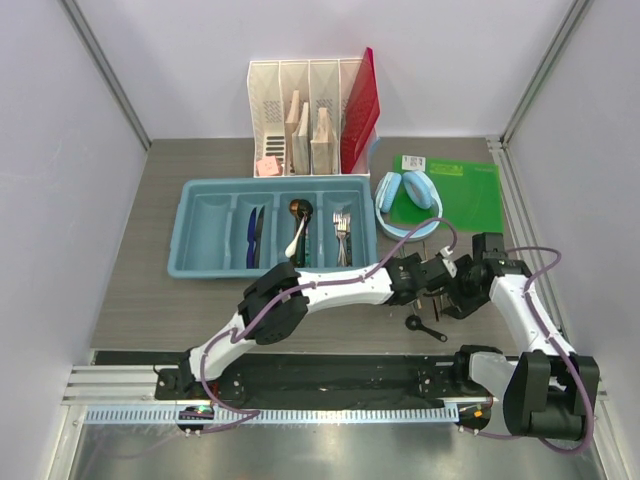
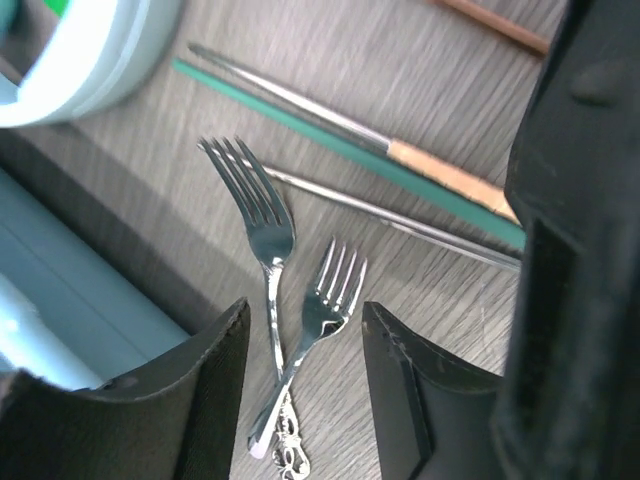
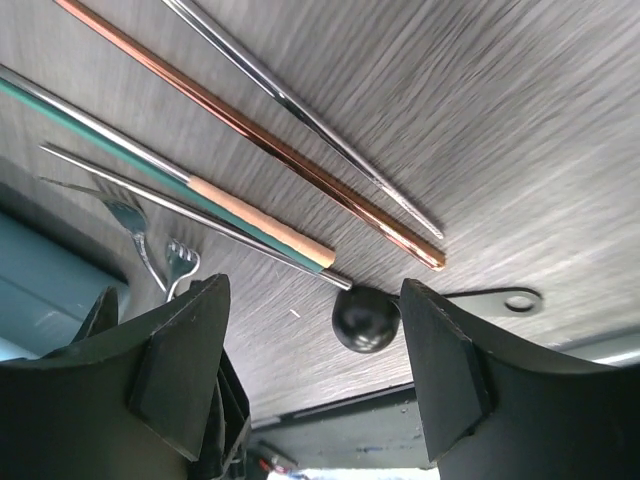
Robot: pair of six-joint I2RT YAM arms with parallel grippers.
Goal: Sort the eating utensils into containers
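Two forks lie on the table: a larger fork point(image 2: 268, 238) and a smaller fork point(image 2: 322, 318), their handles crossing. My left gripper is part open above them, with the forks seen between its fingers and not gripped. My right gripper stands open above a black ladle point(image 3: 366, 318) and several chopsticks, one copper-coloured chopstick point(image 3: 262, 138) among them; nothing is held. In the top view the blue-grey tray point(image 1: 222, 273) has knives point(image 1: 255, 238), spoons and ladles point(image 1: 300, 215), and forks point(image 1: 342, 225) in separate compartments.
Light-blue headphones point(image 1: 420, 190) lie right of the tray, partly over a green folder point(image 1: 475, 195). A white rack point(image 1: 265, 100) with a red panel point(image 1: 362, 110) stands behind. The two arms are close together at the right.
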